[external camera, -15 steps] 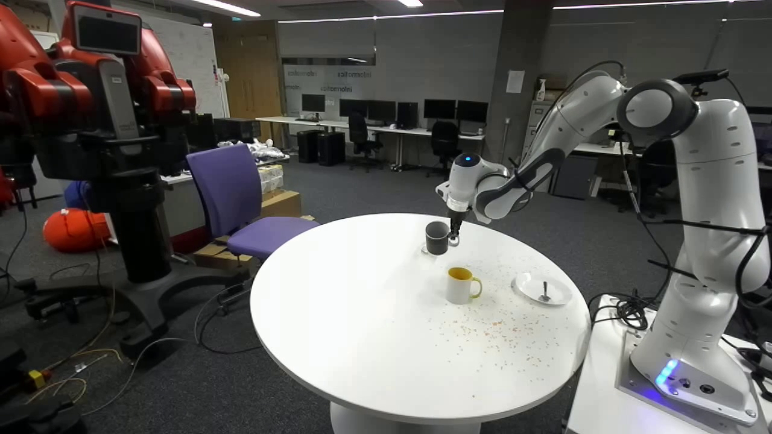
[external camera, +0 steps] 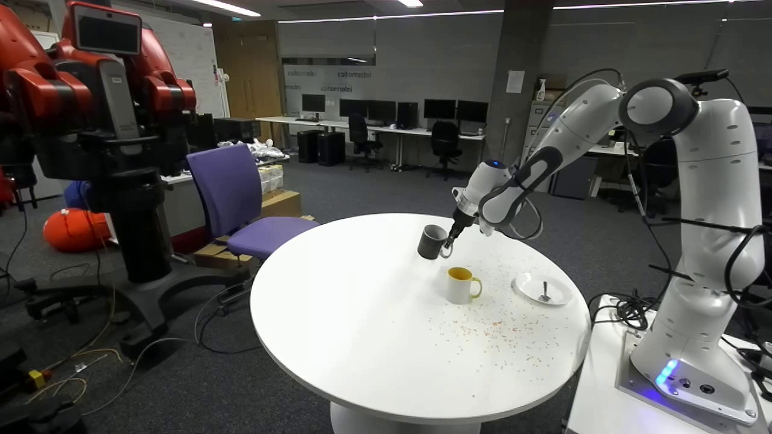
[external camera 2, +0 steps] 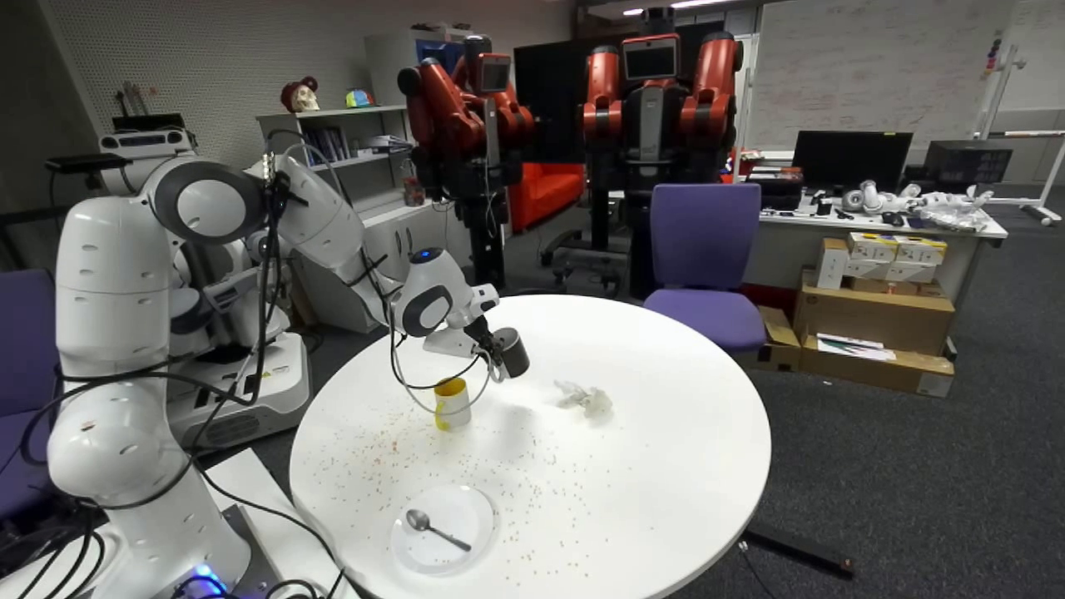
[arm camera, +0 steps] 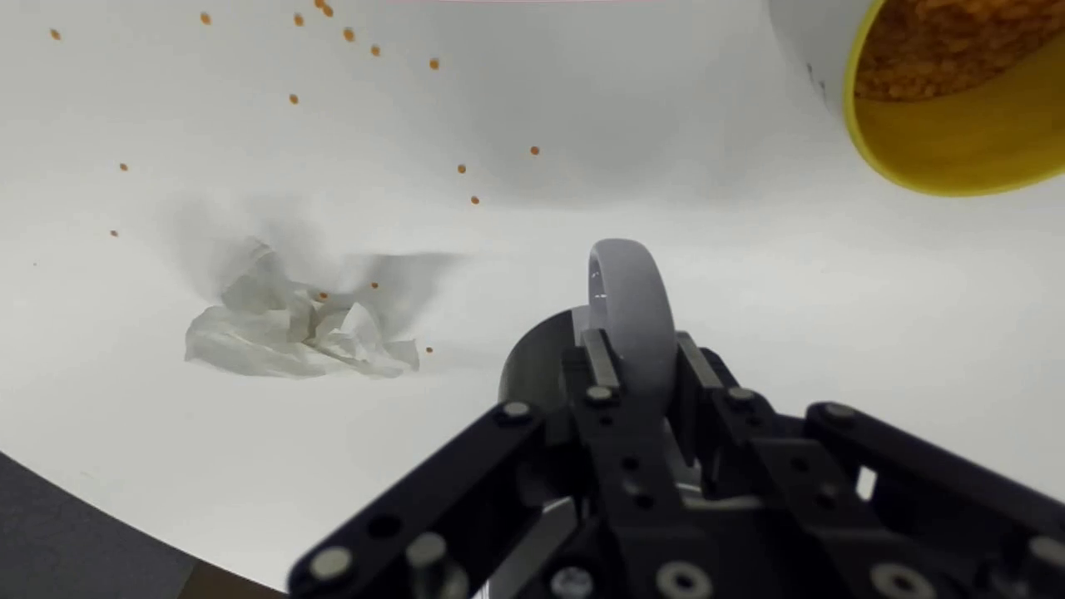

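Observation:
A dark grey mug (external camera: 432,243) hangs slightly tilted above the far part of the round white table. My gripper is shut on its pale handle (arm camera: 636,299), which stands up between the two fingers in the wrist view. Most of that mug is hidden there behind my gripper. A white mug with a yellow inside (external camera: 459,287) stands upright on the table, nearer than the grey one in exterior view 1. Orange grains (arm camera: 958,55) lie inside the yellow-lined mug. The two mugs are apart.
Scattered grains (external camera: 499,336) cover the table near a white plate (external camera 2: 406,557) that holds a spoon (external camera 2: 436,529). Crumpled tissue (external camera 2: 584,398) lies on the table. The left part of the white table (external camera: 325,304) is clear in exterior view 1.
The grey mug and my gripper have shifted slightly left in exterior view 1. The mug's tilt has changed, and the wrist has turned. The yellow-lined mug has stayed in place.

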